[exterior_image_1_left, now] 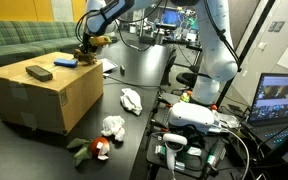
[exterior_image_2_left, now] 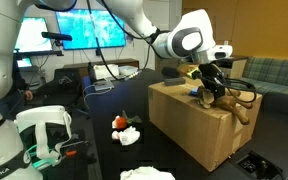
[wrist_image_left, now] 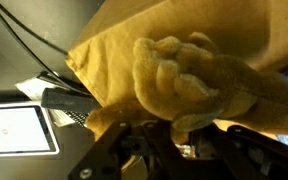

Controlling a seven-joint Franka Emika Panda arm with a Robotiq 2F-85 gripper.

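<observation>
A tan plush toy (wrist_image_left: pixel 189 80) fills the middle of the wrist view, gripped at its lower part. My gripper is shut on it, with the black fingers in front of the plush in the wrist view. In exterior view 2 the gripper (exterior_image_2_left: pixel 212 84) reaches down to the toy (exterior_image_2_left: pixel 236 108) at the edge of the cardboard box (exterior_image_2_left: pixel 184 115). Part of the toy hangs along the box's side there. Whether the box still bears any of its weight I cannot tell. From exterior view 1, the gripper (exterior_image_1_left: pixel 84 52) stands over the box's far corner.
A blue object (exterior_image_1_left: pixel 65 63) and a dark object (exterior_image_1_left: pixel 39 73) lie on the box top. On the dark table are white crumpled cloths (exterior_image_1_left: pixel 131 98), a red ball-like thing (exterior_image_1_left: pixel 100 147) and a green item (exterior_image_1_left: pixel 81 150). A laptop (exterior_image_1_left: pixel 277 100) stands at the right.
</observation>
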